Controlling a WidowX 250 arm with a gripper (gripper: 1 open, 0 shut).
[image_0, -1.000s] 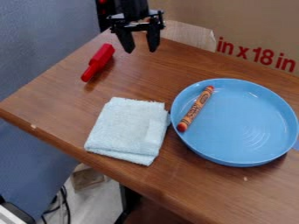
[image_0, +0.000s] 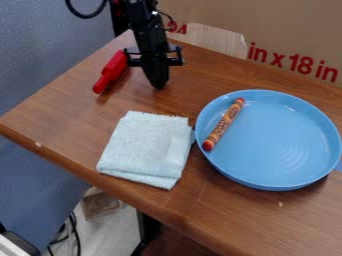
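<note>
My black gripper (image_0: 155, 66) is low over the back of the wooden table, just right of a red cylindrical object (image_0: 111, 72) lying on it; whether it touches that object or is open or shut is unclear. A folded pale blue cloth (image_0: 144, 149) lies at the front middle. On the right, a blue plate (image_0: 281, 145) holds a crayon-like orange and red stick (image_0: 223, 125).
A cardboard box (image_0: 281, 30) with red print stands behind the table (image_0: 80, 130). The middle of the table above the cloth and its left part are clear. The table edge runs along the left and front.
My gripper has come down toward the table and slightly left, beside the red object. The red object, cloth, plate and stick look unmoved.
</note>
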